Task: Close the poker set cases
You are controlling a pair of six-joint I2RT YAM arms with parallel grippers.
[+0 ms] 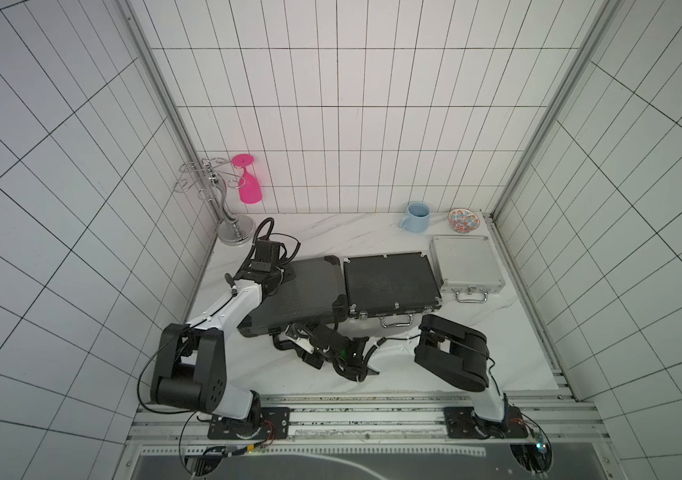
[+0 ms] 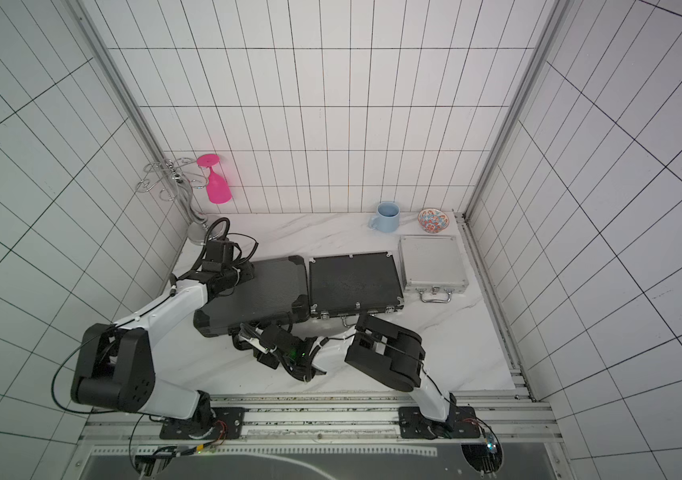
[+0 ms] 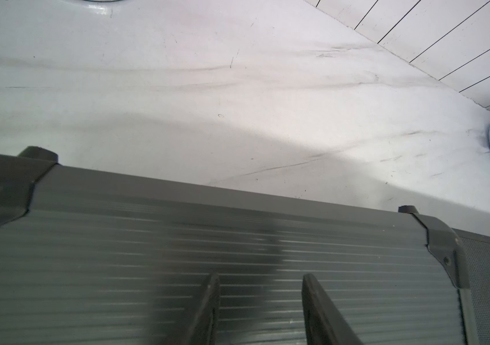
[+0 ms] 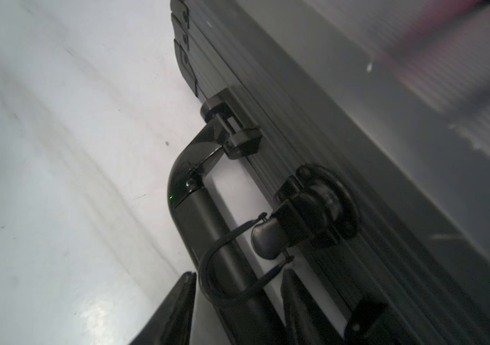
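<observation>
The large black ribbed case (image 1: pixel 301 292) on the left lies with its lid down. My left gripper is over this lid, its fingers apart and only lid showing between them; contact is unclear. At the case's front edge my right gripper stands open, its fingertips around the view of the black handle (image 4: pixel 199 201) and a thin wire loop (image 4: pixel 204 270). The loop hangs from a latch (image 4: pixel 319 201); whether the fingers touch either is not clear. The middle black case (image 1: pixel 393 284) and the silver case (image 1: pixel 466 261) also lie with lids down.
A blue mug (image 1: pixel 415 217) and a patterned bowl (image 1: pixel 463 220) stand at the back right. At the back left, a metal stand (image 1: pixel 234 230) holds a pink glass (image 1: pixel 249 188). The counter behind the black cases is mostly clear.
</observation>
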